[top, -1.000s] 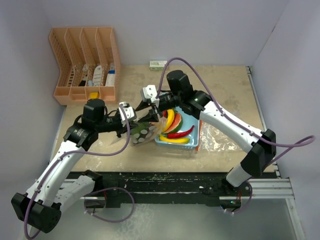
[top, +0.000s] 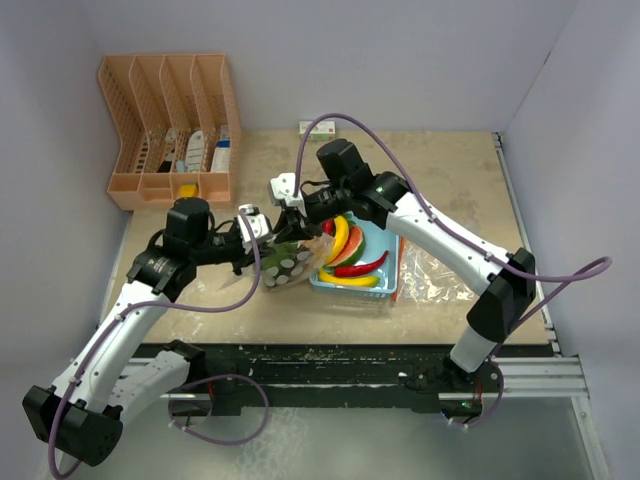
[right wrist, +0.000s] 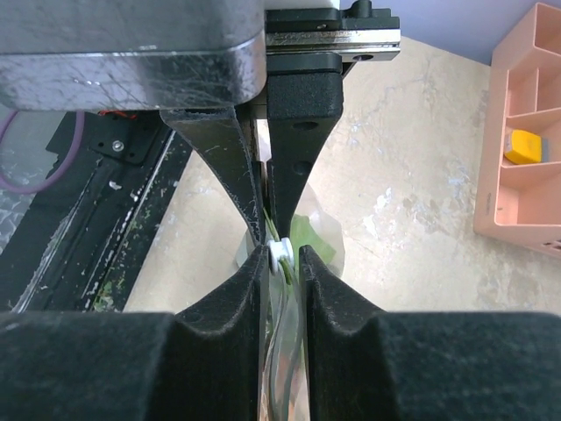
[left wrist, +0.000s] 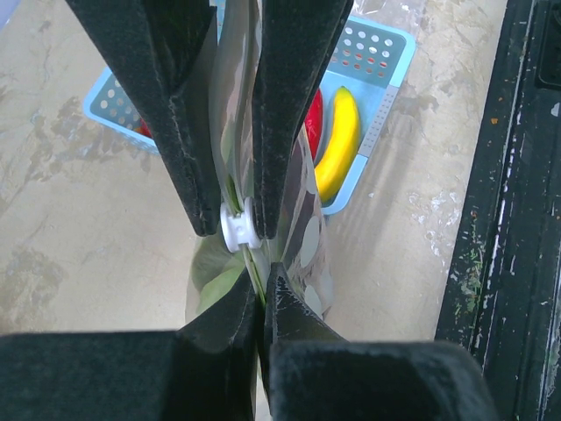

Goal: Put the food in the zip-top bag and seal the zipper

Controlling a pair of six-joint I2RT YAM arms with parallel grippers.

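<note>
A clear bag with green inside and pale round spots (top: 285, 265) stands on the table between the arms. Its zip strip runs through a small white slider (left wrist: 239, 228). My left gripper is shut on the zip strip, just beside the slider. From the other side, my right gripper reaches in, its fingers part open. The slider (right wrist: 280, 252) lies between its fingertips, with a narrow gap showing at the sides. In the top view, both gripper tips and the slider are largely hidden where the arms meet.
A blue basket (top: 383, 290) with toy food, including a banana (top: 347, 279) and red pepper (top: 362, 265), stands just right of the bag. A clear sheet (top: 435, 277) lies farther right. The pink organizer (top: 125, 185) occupies the back left.
My right gripper has moved left and slightly toward the front, closing in on the left gripper at the bag's top. The left arm and the bag look unmoved.
</note>
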